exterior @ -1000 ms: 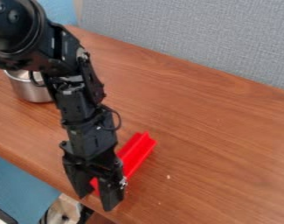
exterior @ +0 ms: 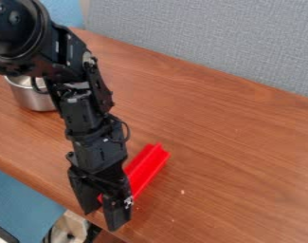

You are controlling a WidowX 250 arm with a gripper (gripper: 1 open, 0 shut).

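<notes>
My black gripper (exterior: 103, 209) is low over the wooden table near its front left edge, fingers apart around the near end of a red elongated object (exterior: 147, 166). The red object lies on the table and runs back to the right from behind the gripper. Its near end is hidden by the gripper, so I cannot tell whether the fingers touch it.
A metal pot (exterior: 29, 95) stands at the back left, partly behind the arm. The wooden table (exterior: 232, 161) is otherwise clear to the right and back, up to a grey wall (exterior: 207, 38). The table's edge drops to a blue surface (exterior: 24, 199) at the lower left.
</notes>
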